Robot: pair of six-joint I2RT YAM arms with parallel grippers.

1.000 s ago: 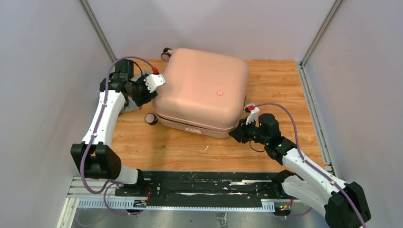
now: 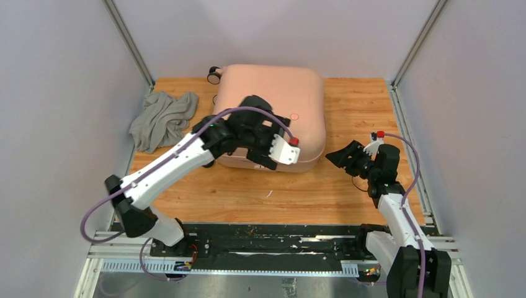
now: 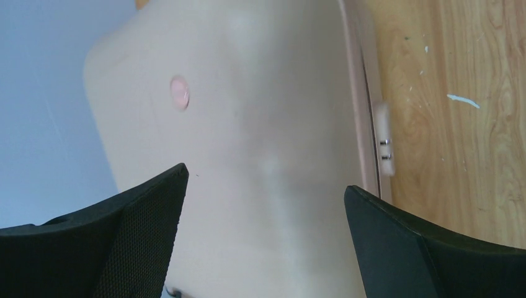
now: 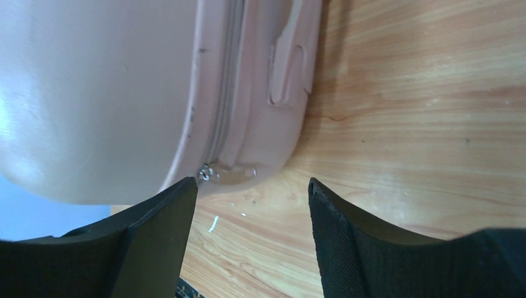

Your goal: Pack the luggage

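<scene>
A closed pink suitcase (image 2: 273, 87) lies flat at the back middle of the wooden table (image 2: 310, 202). My left gripper hangs open over its near part, with the lid below its fingers. Off the suitcase's near-right corner, my right gripper is open with nothing between its fingers. The right wrist view shows a zipper (image 4: 224, 81) with a metal pull (image 4: 206, 172) and a handle (image 4: 282, 74) on the suitcase's side. A grey cloth (image 2: 161, 118) lies crumpled at the table's left.
Bare table runs along the front and right of the suitcase. Walls bound the left, back and right. A wheel (image 2: 213, 76) sticks out at the suitcase's back left.
My left arm has swung from the suitcase's left side to over its lid, uncovering the cloth. My right gripper has moved back and right, away from the suitcase, which has straightened slightly.
</scene>
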